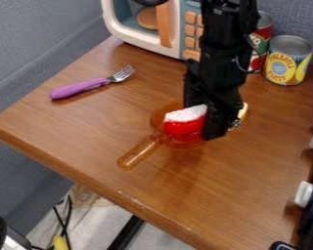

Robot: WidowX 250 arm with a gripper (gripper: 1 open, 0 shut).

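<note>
My black gripper (214,112) reaches down over an orange translucent pan (141,151) on the wooden table. In the pan lies a red item with a white top (184,122), right against the gripper's left side. A small pale yellow piece shows behind the gripper's right side. The fingertips are dark and partly hidden, so I cannot tell whether they hold anything.
A purple-handled fork (87,84) lies at left. A toy microwave (146,29) stands at the back, with cans (286,61) at back right. A dark panel with white knobs (309,195) borders the right. The front-left table is clear.
</note>
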